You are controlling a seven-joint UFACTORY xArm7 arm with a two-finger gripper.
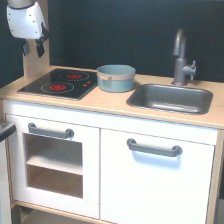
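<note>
My gripper (pixel 33 48) hangs at the upper left, above and to the left of the stove. Its two dark fingers stand apart, and nothing shows between them. A grey-blue pot (pixel 116 81) with a brownish rim rests on the wooden counter (pixel 112 107), just right of the black stovetop (pixel 58 83) with its red-ringed burners. To the right lies a metal sink (pixel 172 97), which looks empty. Behind it rises a grey faucet (pixel 181 62).
Under the counter, a left compartment (pixel 56 155) shows a shelf behind a frame with a dark handle (pixel 50 131). The right white door (pixel 150 180) is closed. A white panel (pixel 4 165) juts in at the left edge. The stovetop is clear.
</note>
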